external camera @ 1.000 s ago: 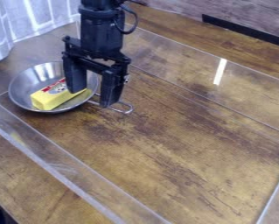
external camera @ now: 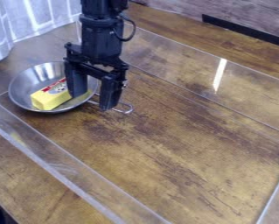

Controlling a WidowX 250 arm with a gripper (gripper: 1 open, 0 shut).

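My black gripper [external camera: 93,90] hangs open over the right part of a grey metal bowl [external camera: 27,87] at the left. A yellow box with a red-and-white label [external camera: 49,98] lies tilted in the bowl, left of the fingers and partly behind the left one. Whether the left finger touches it, I cannot tell. The right finger is outside the bowl, above a thin wire piece on the table.
The wooden table [external camera: 188,149] is clear across the middle and right. Transparent panels edge the workspace at the front left and right. A pale object stands at the top left corner.
The arm and gripper have shifted slightly, with the upper arm a little lower. The bowl and yellow box look unchanged.
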